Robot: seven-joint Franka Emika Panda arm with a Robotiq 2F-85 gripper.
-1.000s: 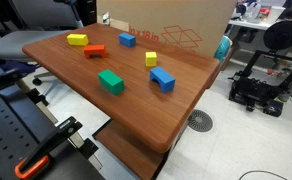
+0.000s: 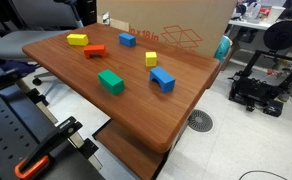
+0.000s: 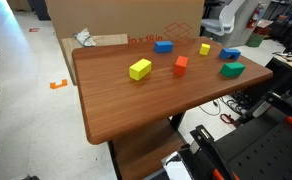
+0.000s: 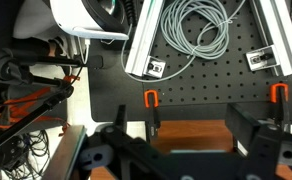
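Observation:
In the wrist view, my gripper stands open over the edge of a black perforated board, its dark fingers wide apart and nothing seen between them. It does not show in either exterior view. On the wooden table [image 2: 141, 112] several blocks lie apart: a green block [image 2: 111, 82], a blue block [image 2: 162, 79], a small yellow block [image 2: 151, 59], a red block [image 2: 95, 51], another blue block [image 2: 127, 40] and a longer yellow block [image 2: 78, 40]. From the other side, the yellow block [image 3: 140, 69] appears nearest and the green block [image 3: 232, 70] at the right.
Black clamps with orange parts [image 2: 32, 164] jut from the perforated board [image 2: 14, 130]. On that board lie a coiled grey cable [image 4: 196, 28] and metal rails [image 4: 146, 40]. A cardboard panel [image 2: 176, 22] stands along one table side. The table's near end is clear.

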